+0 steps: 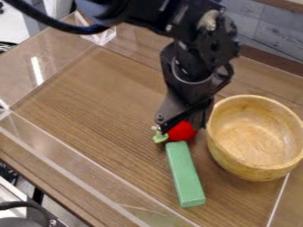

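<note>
My black gripper (178, 117) reaches down from the top of the camera view to just above and behind a red object with a green stem (180, 131), which looks like a toy vegetable and lies on the wooden table just left of the yellow bowl. The fingers look close together; nothing clearly shows between them, though the tips are partly hard to make out against the red object. A light green bar (185, 176) lies lengthwise in front of the red object.
The yellow bowl (254, 151) fills the right side of the table. The left and middle of the wooden table (83, 115) are otherwise clear. A grey wooden wall (267, 40) stands behind at the back right.
</note>
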